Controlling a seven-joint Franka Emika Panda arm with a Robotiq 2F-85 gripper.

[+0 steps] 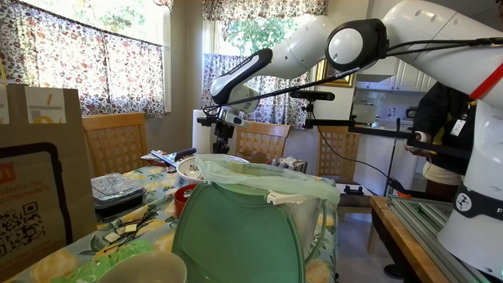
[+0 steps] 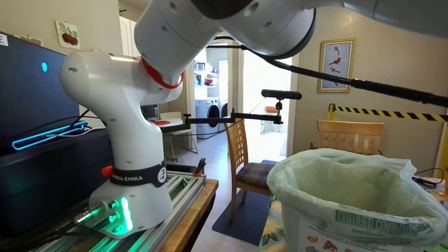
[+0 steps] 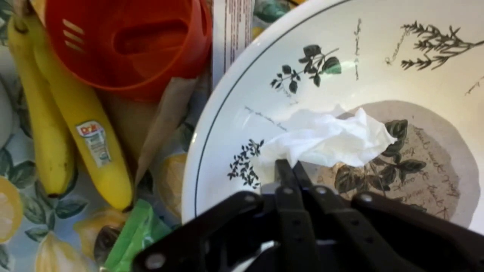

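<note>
A crumpled white tissue shows in the wrist view against the inside of a large white bowl with printed herbs. My gripper is shut, its fingertips overlapping the tissue's near edge. Whether any of the thin tissue is pinched between them cannot be told. In exterior view 1 the gripper points down over the bowl, and its tips are partly hidden behind the rim and the bin liner.
A white bin with a green lid and a pale liner stands in front of the bowl. Left of the bowl in the wrist view are a red container, bananas and a green wrapper. A paper bag occupies the table's left.
</note>
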